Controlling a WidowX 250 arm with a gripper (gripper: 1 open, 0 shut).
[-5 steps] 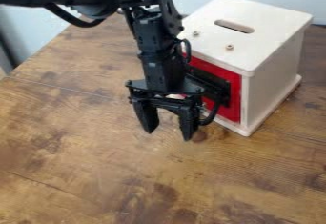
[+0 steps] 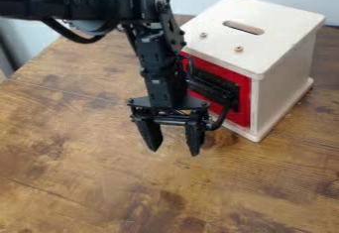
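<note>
My black gripper (image 2: 172, 138) hangs above the wooden tabletop in front of a light wooden box (image 2: 279, 68), its two fingers pointing down and standing apart with nothing seen between them. The box has a slot on its flat top, two small knobs below it, and a red front panel (image 2: 236, 78) with dark fittings, which my arm partly hides. The gripper is to the lower left of that panel.
The dark-grained table (image 2: 93, 177) is bare to the left and in the foreground. A pale wall stands behind, and the table's edge shows at the upper left.
My gripper has moved slightly down in the view since about a second ago, its fingers still apart. The box has stayed in place.
</note>
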